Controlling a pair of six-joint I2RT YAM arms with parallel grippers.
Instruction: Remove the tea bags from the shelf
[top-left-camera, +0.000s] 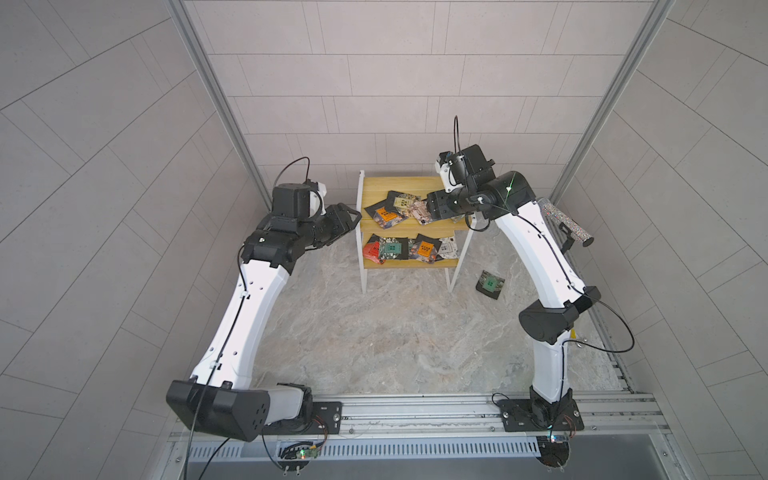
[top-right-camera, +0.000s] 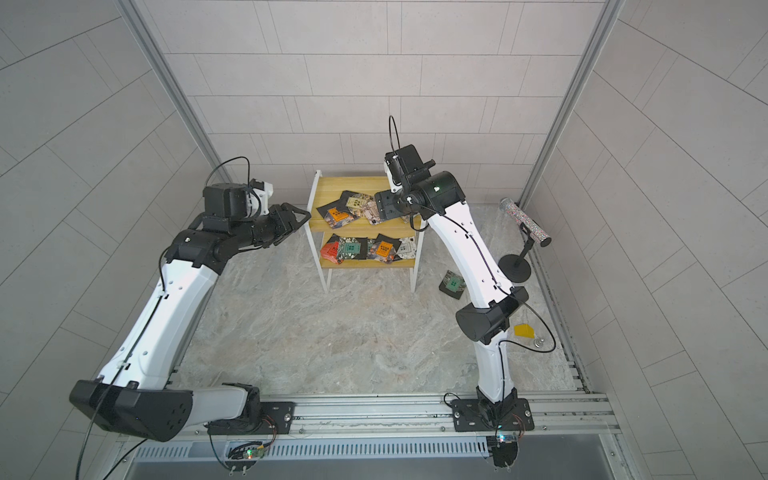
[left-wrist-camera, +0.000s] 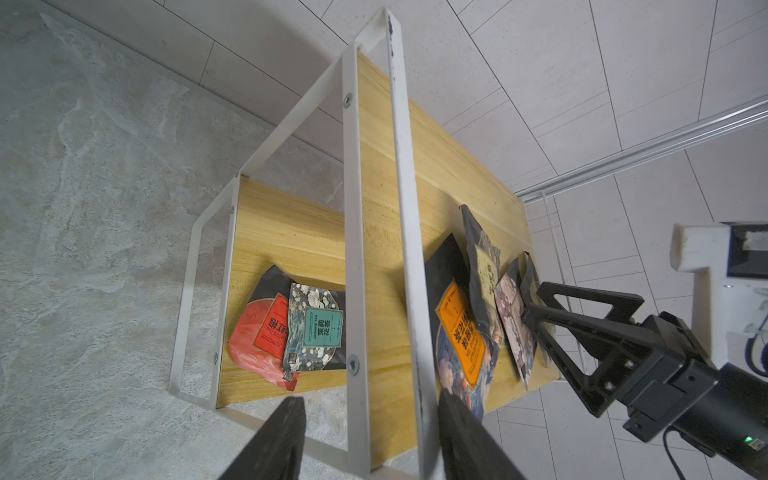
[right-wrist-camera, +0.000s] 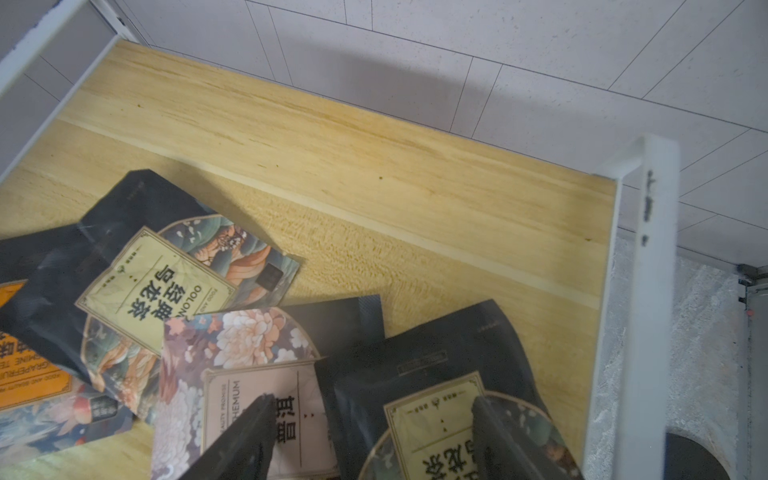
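The white-framed shelf holds tea bags on two wooden levels. On top lie an orange-label bag, two yellow-label oolong bags, one left and one right, and a pink-label bag between them. Below lie red, green, orange and pale bags. My left gripper is open at the shelf's left upright, its fingertips either side of the frame. My right gripper hangs open over the right-hand top bags, fingers above the pink and right oolong bags.
A green-label bag lies on the floor right of the shelf. A patterned cylinder on a black stand stands farther right. The floor before the shelf is clear.
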